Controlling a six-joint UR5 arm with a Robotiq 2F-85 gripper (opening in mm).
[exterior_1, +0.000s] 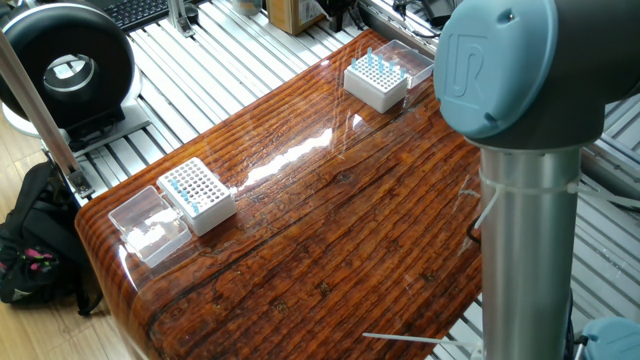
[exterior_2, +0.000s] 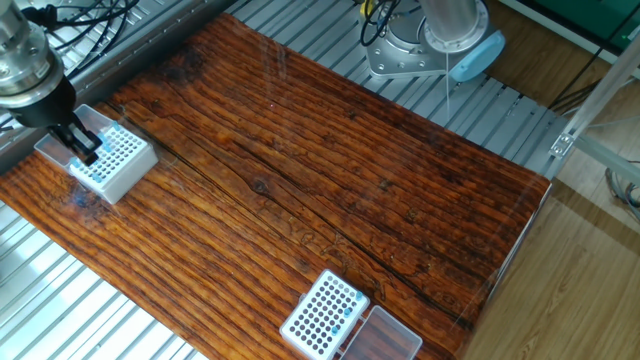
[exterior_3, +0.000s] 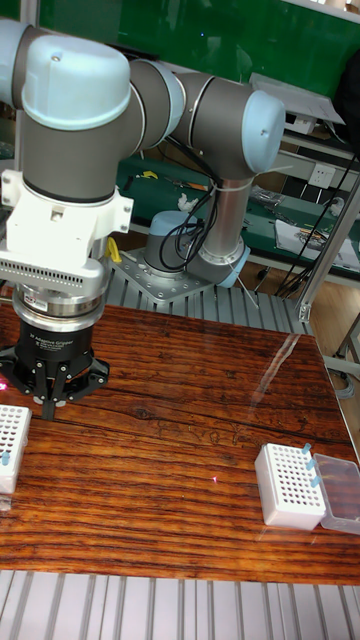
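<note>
Seen from above, my gripper (exterior_2: 88, 148) hangs over a white tip rack (exterior_2: 122, 165) at the table's left edge. Its black fingers point down and stand close together; whether they meet or have something thin between them cannot be made out. Several blue tips stick up from this rack (exterior_1: 376, 90) in exterior view 1, where the gripper is not visible. A second white rack (exterior_2: 325, 315), with several blue tips in its holes, stands at the opposite end. In exterior view 3 the gripper (exterior_3: 50, 411) is beside the partly cut-off left rack (exterior_3: 11, 443), away from the right rack (exterior_3: 288, 496).
Clear open lids lie beside both racks, one lid (exterior_1: 150, 225) at the near left and another lid (exterior_1: 410, 62) at the back. Between the racks the glossy wooden table (exterior_2: 270, 190) is bare. The arm's base (exterior_2: 408, 55) stands beyond the table's edge.
</note>
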